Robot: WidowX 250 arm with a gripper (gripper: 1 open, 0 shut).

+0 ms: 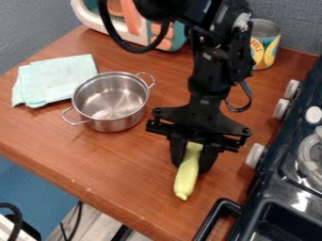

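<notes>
A black robot arm reaches down from the top centre to the wooden table. Its gripper point(191, 151) is lowered over a pale yellow, elongated object point(186, 179), possibly a toy corn or vegetable, with its fingers either side of the upper end. That end is hidden by the gripper, so whether the fingers are closed on it is unclear. The object lies along the table toward the front edge.
A steel pot point(112, 118) sits left of the gripper, beside a folded pale cloth point(51, 80). A black stove point(289, 202) borders the right. A can point(265, 42) and a white-orange container point(98, 17) stand behind. The front-left table is clear.
</notes>
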